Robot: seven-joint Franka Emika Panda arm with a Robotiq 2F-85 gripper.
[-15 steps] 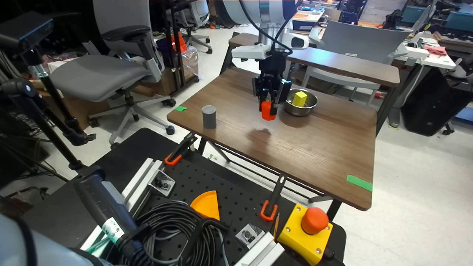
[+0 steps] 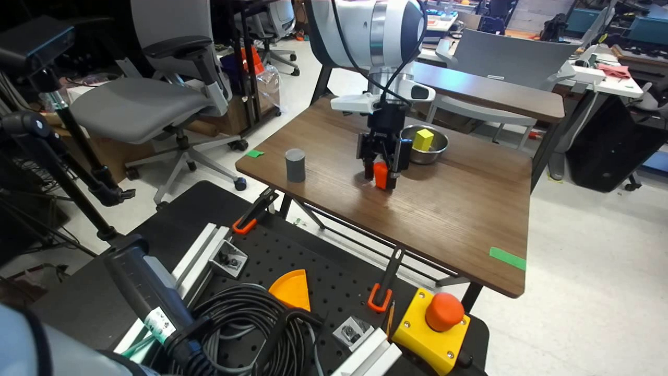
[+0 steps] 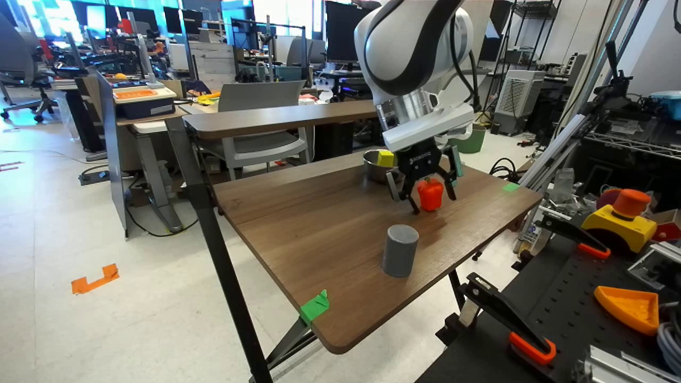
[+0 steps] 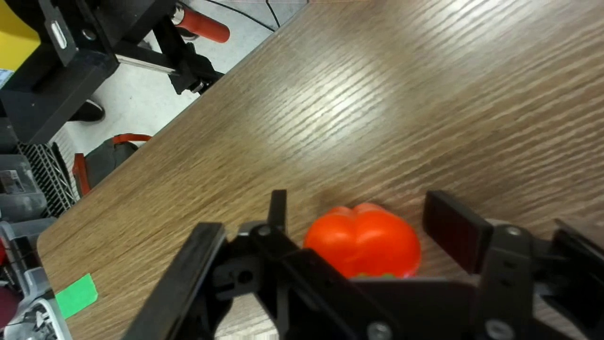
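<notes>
A red-orange toy bell pepper [image 2: 380,175] stands on the wooden table [image 2: 463,207], toward its front edge. My gripper [image 2: 379,178] is low over the table with one finger on either side of it. In the wrist view the pepper [image 4: 362,241] shows wood between itself and both finger pads, so the gripper is open around it without a grip. Exterior view 2 also has the pepper [image 3: 430,194] upright between the parted fingers. Its lower side is partly hidden by the gripper body in the wrist view.
Behind the gripper, a metal bowl [image 2: 438,147] holds a yellow block [image 2: 424,139]. A grey cylinder [image 2: 295,165] stands near the table's left front edge. Green tape [image 2: 507,257] marks the right front corner, and the table's right half is clear.
A second ago the pepper hung above the table in the gripper. Gripper and pepper have come down to the tabletop, and the fingers have spread away from it.
</notes>
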